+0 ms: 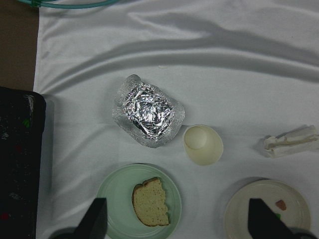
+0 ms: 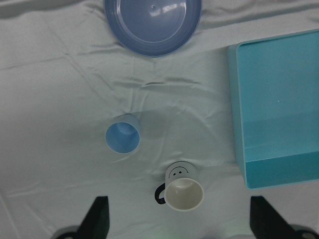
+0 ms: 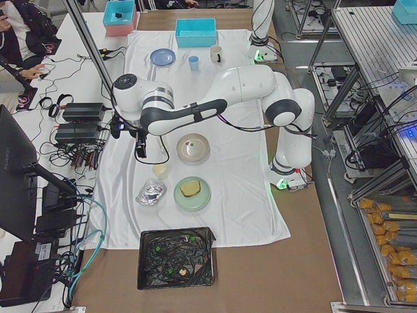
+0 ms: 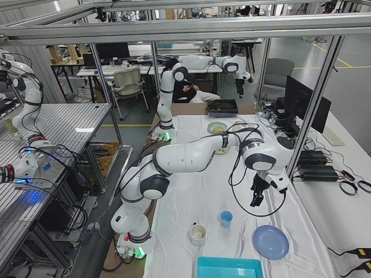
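Observation:
My left gripper hangs open above a green plate point(image 1: 114, 194) with a bread slice point(image 1: 149, 201), a beige plate point(image 1: 239, 209) with small scraps, a cream cup point(image 1: 209, 149), crumpled foil point(image 1: 149, 112) and a crumpled paper piece point(image 1: 289, 142). My right gripper hangs open above a white smiley mug point(image 2: 184, 194), a blue cup point(image 2: 122, 137), a blue plate point(image 2: 149, 40) and a turquoise bin point(image 2: 274, 169). Both grippers are raised clear of these items, with nothing seen between their fingers.
A black tray point(image 3: 176, 280) of dark clutter lies past the cloth's end. Monitors, boxes and cables line one side, with metal frame posts beside the table. The middle of the white cloth has free room.

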